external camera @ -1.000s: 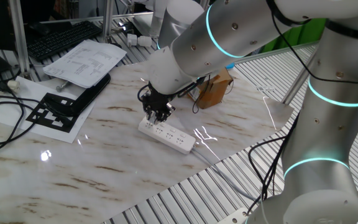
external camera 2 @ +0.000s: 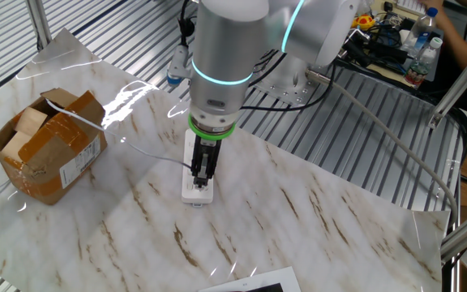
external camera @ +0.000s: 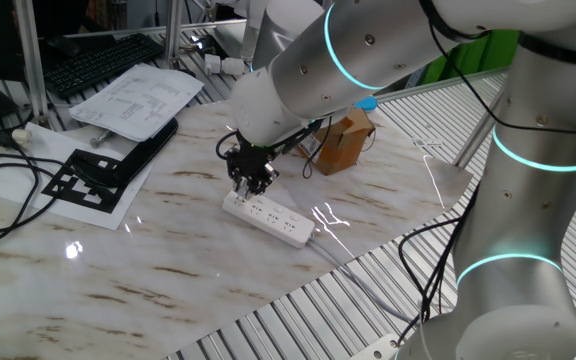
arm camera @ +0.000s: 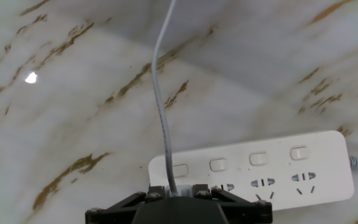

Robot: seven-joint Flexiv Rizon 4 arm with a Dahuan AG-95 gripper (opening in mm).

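Note:
A white power strip [external camera: 286,227] lies on the marble-patterned table, its grey cord leaving one end. My gripper is over the strip's end socket, opposite that cord. Between its fingertips sits a pale plug [arm camera: 178,189], and the gripper looks shut on it. A thin grey cable [arm camera: 160,93] runs away from the plug; in exterior view 2 it reaches over to the cardboard box. Whether the plug's prongs are in the socket is hidden by the gripper [external camera 2: 201,182].
An open cardboard box [external camera 2: 63,154] stands to one side of the strip. Papers [external camera: 136,100], a printed marker sheet [external camera: 88,185] and a black cable [external camera: 38,180] lie at the left in exterior view 1. Bare tabletop stretches in front of the strip.
Compared with one second ago, the forearm and wrist have shifted slightly left in exterior view 1, with the gripper still at the same strip end. Little differs from a second ago.

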